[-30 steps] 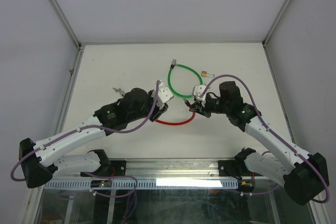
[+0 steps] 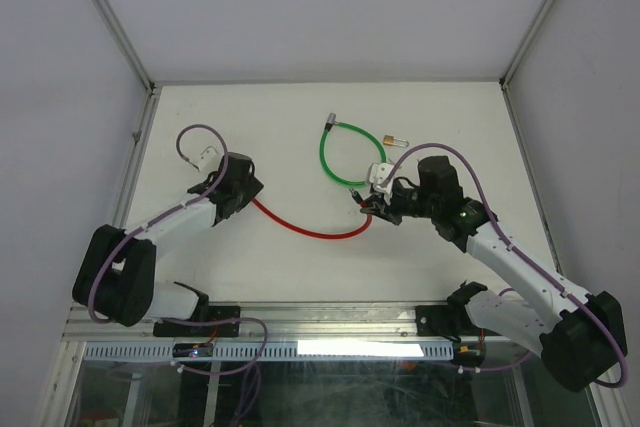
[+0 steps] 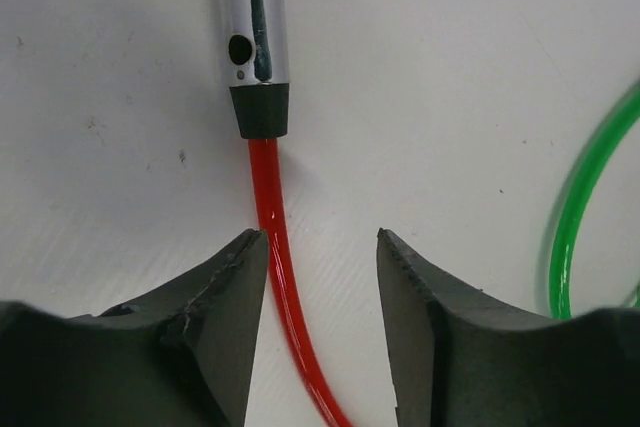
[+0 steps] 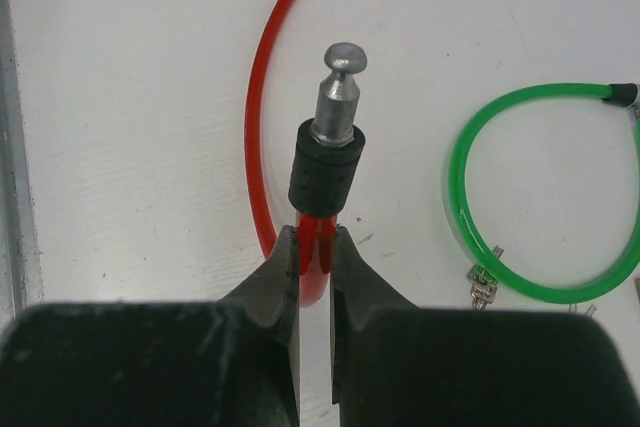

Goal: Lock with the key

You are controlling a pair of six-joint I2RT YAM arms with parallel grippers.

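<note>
A red cable lock curves across the white board. In the left wrist view its silver barrel end lies flat with a key-like metal piece at the top edge; my left gripper hangs open around the red cable just below it, nothing clearly held. My right gripper is shut on the other red cable end, whose black collar and metal pin point upward.
A green cable lock lies at the back centre, with small keys near it and a brass padlock to its right. The back left of the board is partly covered by my left gripper and its purple cable.
My left arm has swung left and back from the centre to above the red lock's left end. The right arm has held still.
</note>
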